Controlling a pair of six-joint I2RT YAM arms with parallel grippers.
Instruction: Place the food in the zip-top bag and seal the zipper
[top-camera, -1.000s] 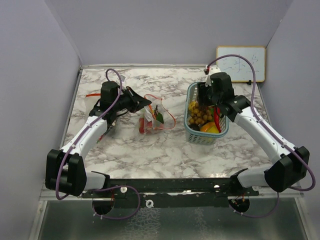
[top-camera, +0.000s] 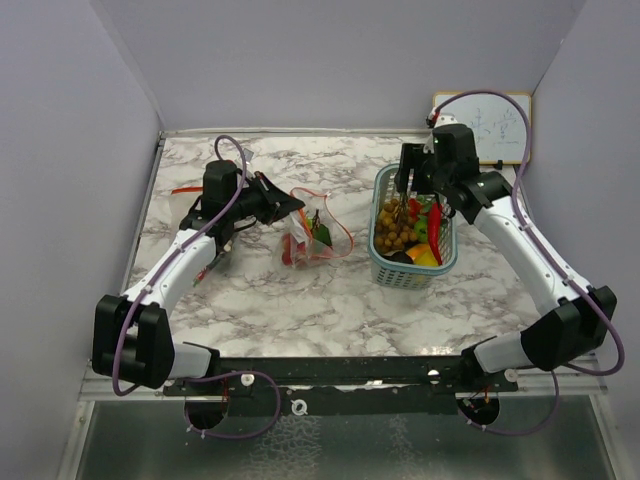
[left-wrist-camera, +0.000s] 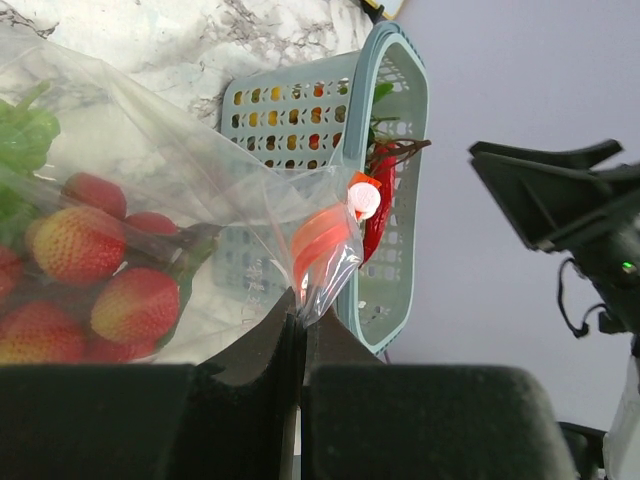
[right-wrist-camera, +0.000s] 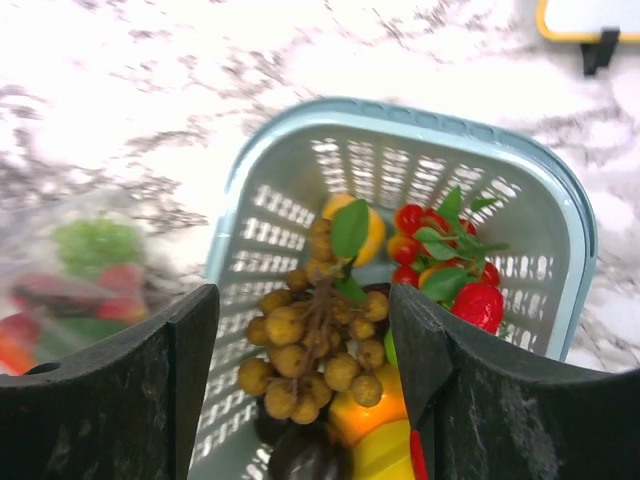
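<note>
A clear zip bag (top-camera: 325, 240) stands mid-table, holding red strawberries (left-wrist-camera: 135, 305) and green leaves (left-wrist-camera: 22, 145). My left gripper is shut on the bag's top edge beside the orange zipper slider. My right gripper is open above the grey-green basket (top-camera: 410, 275), over a bunch of brown longan-like fruit (right-wrist-camera: 285, 330). The basket also holds cherry tomatoes (right-wrist-camera: 410, 220), red chillies (top-camera: 434, 235), yellow and orange items (right-wrist-camera: 368, 405) and a dark round item (right-wrist-camera: 310, 455).
A whiteboard (top-camera: 480, 120) lies at the back right. Clear packaging with red edging is under the left arm at the table's left. The front and back middle of the table (top-camera: 300, 330) are bare.
My right arm has shifted at the basket, its wrist now higher and further right in the top view than about a second ago. The left arm and bag are nearly still.
</note>
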